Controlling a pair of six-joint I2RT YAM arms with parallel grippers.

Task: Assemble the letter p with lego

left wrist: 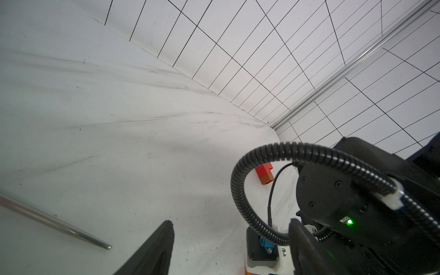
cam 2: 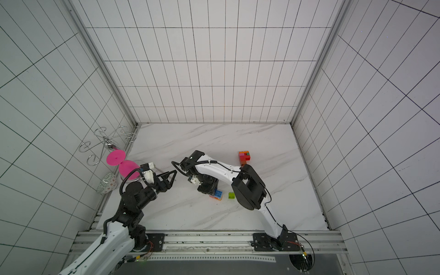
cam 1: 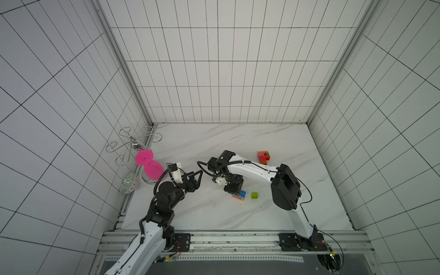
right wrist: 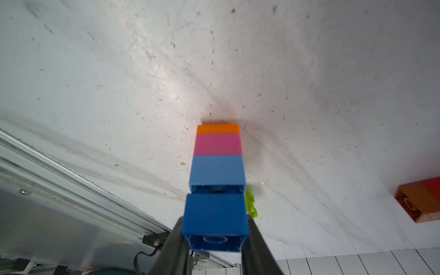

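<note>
My right gripper is shut on a dark blue brick (right wrist: pixel 214 215). Directly beyond that brick, in the right wrist view, stands a stack topped by a lighter blue brick (right wrist: pixel 217 170), with a pink brick (right wrist: pixel 217 144) and an orange brick (right wrist: pixel 218 129) in line with it. The held brick sits against the stack in this view; whether they are joined I cannot tell. A lime green brick (cam 1: pixel 254 195) lies close by on the right. Further back rests a red and orange brick piece (cam 1: pixel 263 157). Off to the left, my left gripper is open and empty.
Pink discs (cam 1: pixel 153 170) and a wire rack (cam 1: pixel 133 141) stand at the table's left edge. A metal rod (left wrist: pixel 55 222) crosses the left wrist view. The right edge of the marble table (cam 1: pixel 206 137) is clear.
</note>
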